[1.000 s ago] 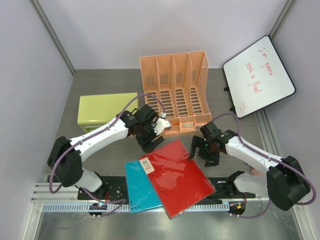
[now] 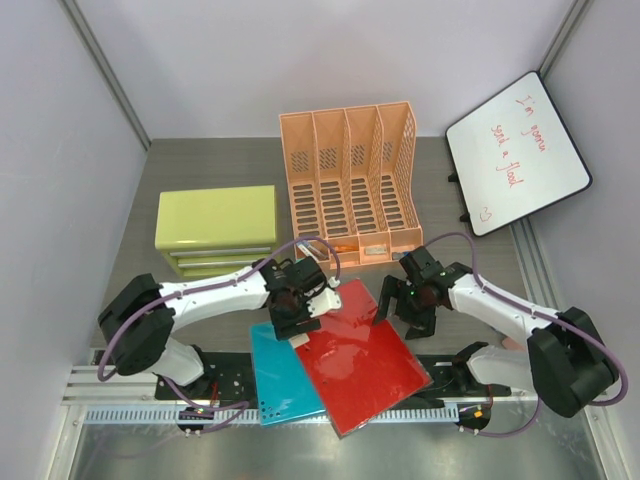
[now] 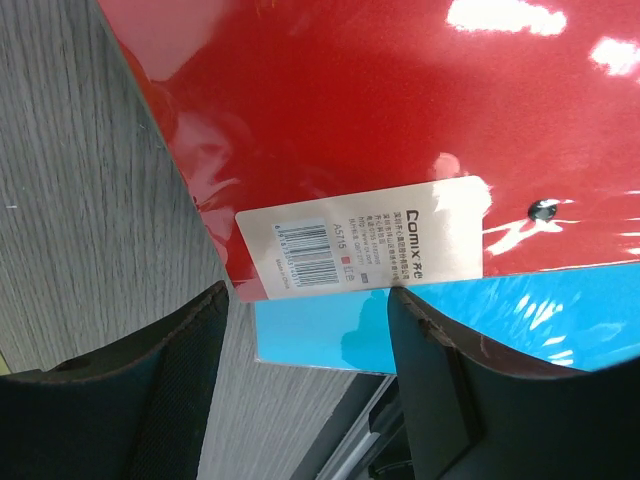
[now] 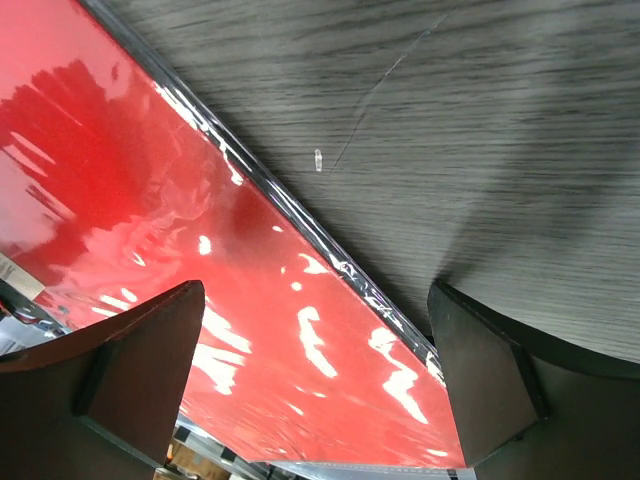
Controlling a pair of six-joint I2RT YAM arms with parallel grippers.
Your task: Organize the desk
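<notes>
A red folder point(image 2: 362, 370) with a white barcode label point(image 3: 360, 235) lies on a blue folder point(image 2: 285, 385) at the desk's front edge. My left gripper is over their labelled edge, fingers apart on either side of the blue strip, nothing visibly held. My right gripper stands open at the red folder's dark spine on the right, the folder's edge between its fingertips in that view.
An orange slotted organizer point(image 2: 350, 180) stands at the back centre, a yellow-green box point(image 2: 215, 215) left of it, and a whiteboard point(image 2: 518, 150) at back right. Bare desk shows beside both arms.
My left gripper has moved down and toward the front onto the folders' labelled edge. The right arm and the folders look unchanged.
</notes>
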